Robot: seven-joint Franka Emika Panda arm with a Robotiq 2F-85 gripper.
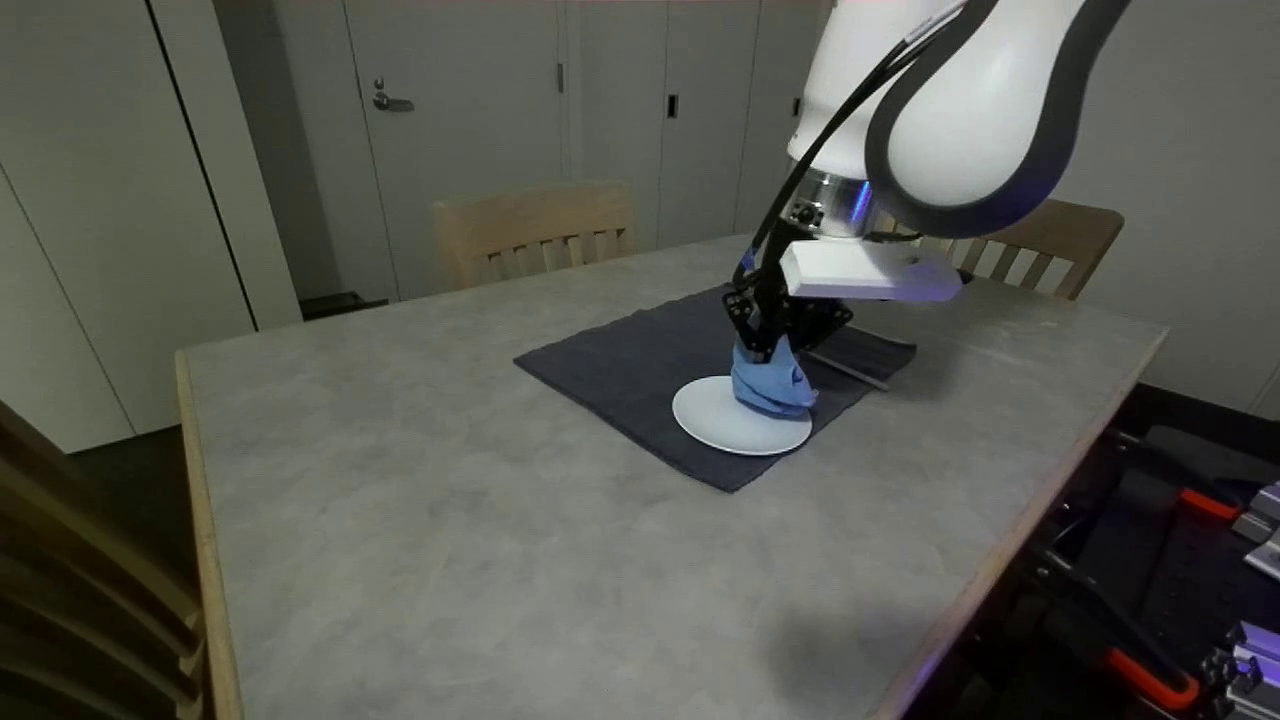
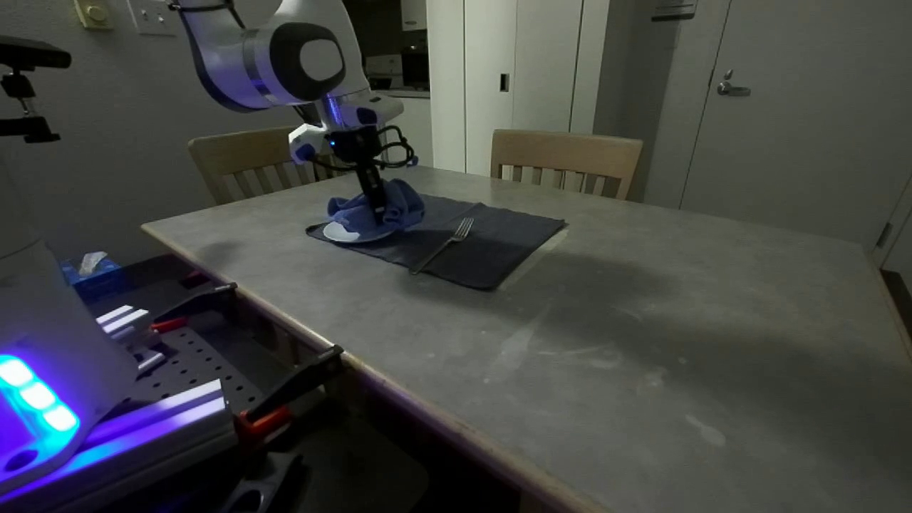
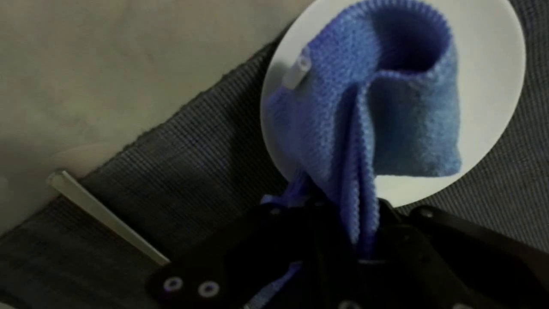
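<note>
A bunched blue cloth [image 3: 329,118] is pinched in my gripper, which is shut on it. Folds of the cloth hang over and seem to rest on a white plate [image 3: 489,103]. In exterior view 1 the cloth [image 1: 771,382] covers the plate's far right part, leaving the left and front of the plate [image 1: 720,420] bare. From the other side, exterior view 2 shows the gripper [image 2: 380,218] pointing down into the cloth [image 2: 406,205], low over the plate [image 2: 342,234]. My fingertips are mostly hidden by the cloth.
The plate stands on a dark grey placemat [image 2: 513,235]. A fork [image 2: 444,244] lies across the mat beside the plate, its handle [image 3: 108,216] near my gripper. Wooden chairs [image 2: 564,154] stand behind the table. Much of the grey tabletop [image 1: 480,516] is clear.
</note>
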